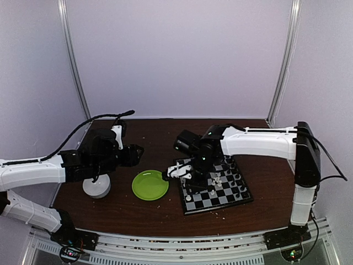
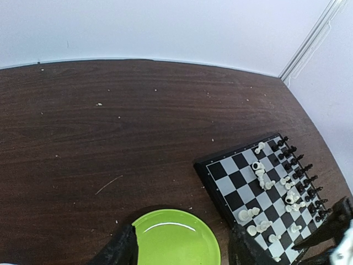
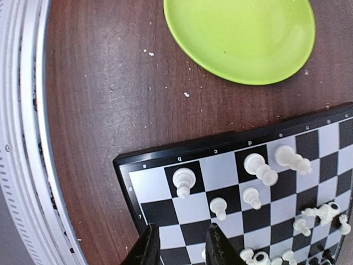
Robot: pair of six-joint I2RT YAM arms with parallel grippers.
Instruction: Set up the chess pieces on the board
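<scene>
The chessboard point(image 1: 223, 199) has black pieces point(image 2: 300, 174) lined along its far right edge in the left wrist view. Several white pieces stand or lie scattered over the squares; a white pawn point(image 3: 184, 181) stands near the corner closest to the plate, beside others like the taller white piece point(image 3: 261, 168). My right gripper is open above this corner of the board, nothing between its fingers. My left gripper is open and empty, held high left of the board, over the area by the green plate point(image 1: 150, 185).
A white bowl point(image 1: 96, 189) sits at the left of the table. The back of the wooden table point(image 2: 110, 121) is clear. The right arm reaches across the board and hides part of it in the top view.
</scene>
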